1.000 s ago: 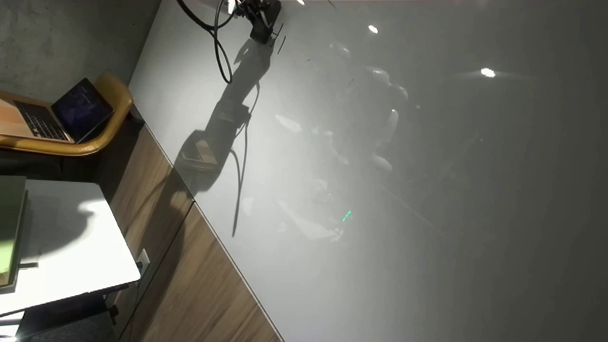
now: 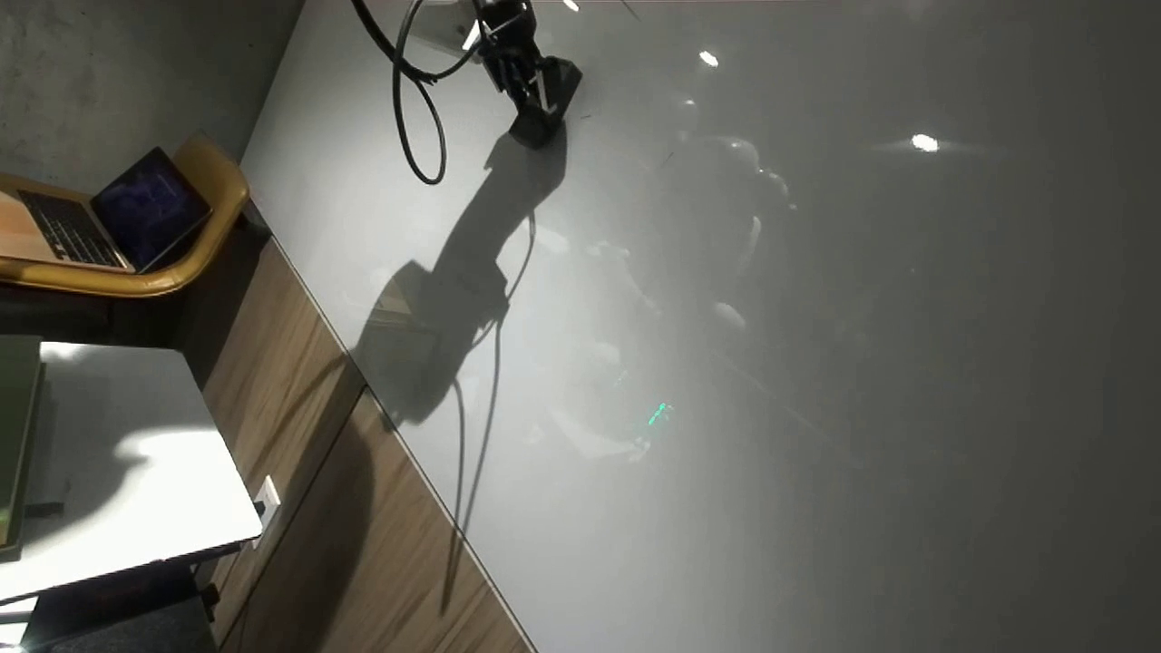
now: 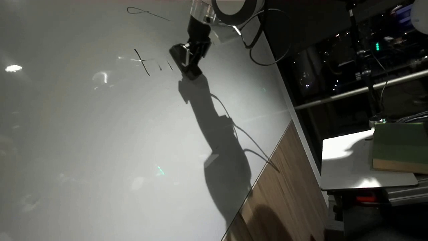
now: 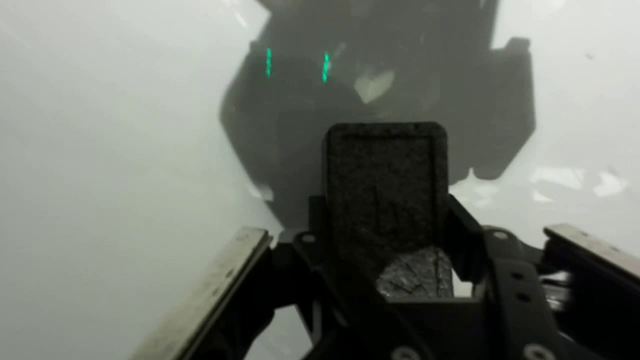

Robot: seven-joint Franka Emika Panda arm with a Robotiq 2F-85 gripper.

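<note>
A dark, rectangular block that looks like an eraser (image 4: 384, 174) fills the middle of the wrist view, a pale patch at its lower right. My gripper is shut on it, a finger on each side. Both exterior views put the gripper (image 2: 536, 96) near the top of the whiteboard (image 2: 762, 522), with the block at or very near the surface; contact cannot be told. In exterior view 2, a long black stroke (image 3: 142, 62) and short strokes (image 3: 169, 65) lie left of the gripper (image 3: 187, 56). A looped black line (image 3: 138, 10) is higher up. Whatever is behind the block is hidden.
A wood-grain panel (image 2: 435, 544) borders the board. Beyond it are a white table (image 2: 163, 468) and a yellow chair (image 2: 223, 185) with a laptop. The arm's loose cable (image 2: 403, 120) hangs beside it. Much of the board is free of objects.
In exterior view 1 my gripper and the block have moved down and right across the board, with their shadow. Dark strokes that showed beside the block no longer show there.
</note>
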